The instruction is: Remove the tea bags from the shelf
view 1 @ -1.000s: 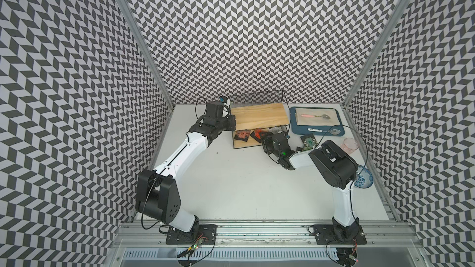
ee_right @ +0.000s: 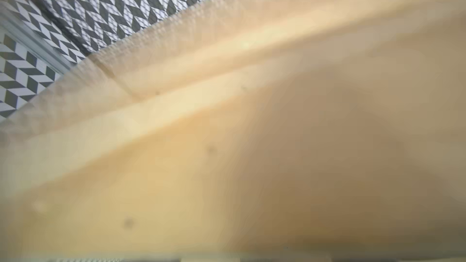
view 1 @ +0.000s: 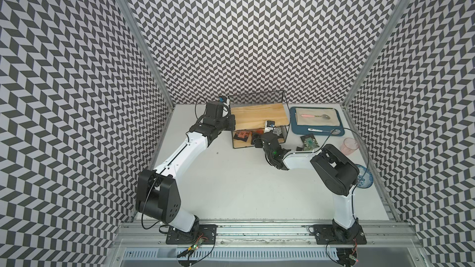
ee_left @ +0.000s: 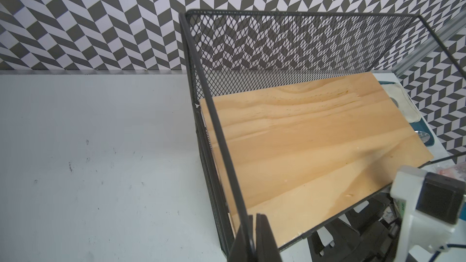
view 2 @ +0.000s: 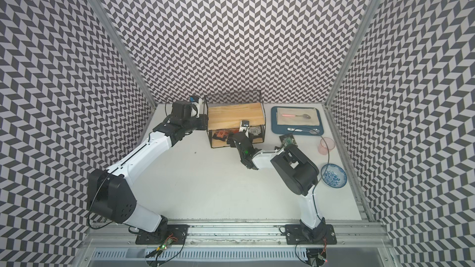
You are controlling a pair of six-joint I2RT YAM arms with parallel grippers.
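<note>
The shelf is a black mesh frame with a wooden upper board [view 1: 259, 115]. On its lower level lie an orange-and-dark tea bag [view 1: 242, 135] at left and a grey packet [view 1: 278, 131] at right. Another orange tea bag between them is mostly hidden by my right gripper [view 1: 256, 141], which reaches open into the lower front. Its fingertips are hard to make out, and the right wrist view is filled by blurred wood. At the shelf's left front, my left gripper is shut on the frame's thin black bar [ee_left: 220, 135].
Right of the shelf lie a green patterned flat item [view 1: 309, 142] and a blue tray [view 1: 293, 124] with a cloth and spoon. A pink cup [view 1: 349, 145] and a blue-patterned bowl [view 1: 365, 177] stand farther right. The front middle of the table is clear.
My right gripper has turned and moved left along the shelf's lower front, now covering the middle orange tea bag. The left arm has stayed still.
</note>
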